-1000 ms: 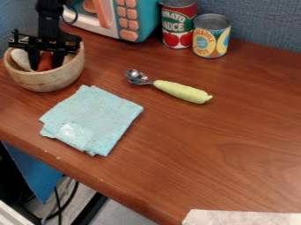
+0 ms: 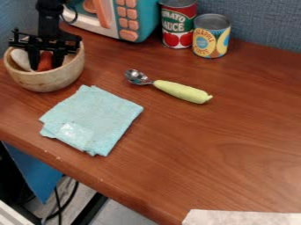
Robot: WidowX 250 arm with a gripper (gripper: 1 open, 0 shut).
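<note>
My black gripper (image 2: 45, 54) reaches down from the top left into a wooden bowl (image 2: 47, 77) at the table's left. Inside the bowl are a white item (image 2: 19, 58) and a red-orange item (image 2: 44, 63), partly hidden by the gripper. The fingertips are hidden among these, so I cannot tell whether they are open or shut.
A folded light blue cloth (image 2: 91, 119) lies right of the bowl, below a spoon with a pale yellow-green handle (image 2: 181, 91). A toy microwave (image 2: 112, 16) and two cans (image 2: 210, 37) stand at the back. The table's right half is clear.
</note>
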